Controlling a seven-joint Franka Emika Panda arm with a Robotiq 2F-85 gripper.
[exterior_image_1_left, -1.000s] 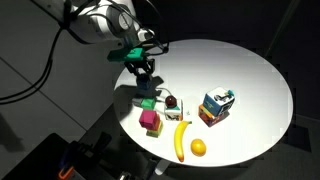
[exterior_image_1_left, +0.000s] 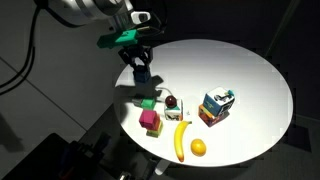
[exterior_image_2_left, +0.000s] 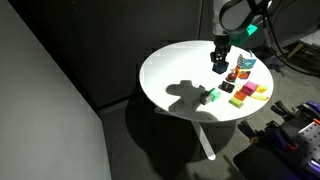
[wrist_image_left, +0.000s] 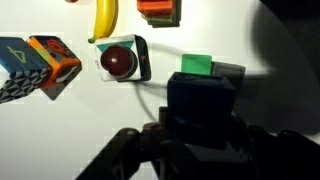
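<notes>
My gripper is shut on a dark blue block (wrist_image_left: 200, 100), which hangs above the white round table (exterior_image_1_left: 240, 75). In the wrist view the block covers part of a green block (wrist_image_left: 196, 64) and a dark block (wrist_image_left: 229, 74) below it. From the first exterior view, the held block (exterior_image_1_left: 142, 75) is seen beyond the green block (exterior_image_1_left: 148, 103), under the gripper (exterior_image_1_left: 141, 66). The second exterior view has the gripper (exterior_image_2_left: 221, 58) near the table's far edge.
A dark red ball (exterior_image_1_left: 170, 101) sits on a small box (exterior_image_1_left: 174, 114). Nearby are a pink block (exterior_image_1_left: 149, 118), a banana (exterior_image_1_left: 181, 140), an orange (exterior_image_1_left: 198, 147) and a colourful box (exterior_image_1_left: 216, 103). The table's far right part is clear.
The arm has moved up in the first exterior view, and the held block has shifted a little away from the green block. The objects on the table look unmoved.
</notes>
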